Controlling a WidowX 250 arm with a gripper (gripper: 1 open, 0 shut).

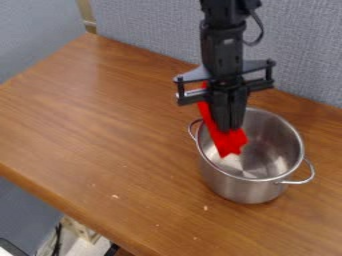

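My black gripper [230, 118] hangs point-down over a steel pot [251, 186] with two side handles, on the right of the wooden table. A red object [227, 140] hangs tilted at the gripper, its lower end within the pot's outline. The gripper's fingers overlap the red thing, so I cannot tell whether they are shut on it or whether it touches the pot.
The wooden table [94, 120] is clear across its left and middle. A grey textured wall [147, 25] runs along the back. Past the front-left edge are the floor and some small items at the bottom.
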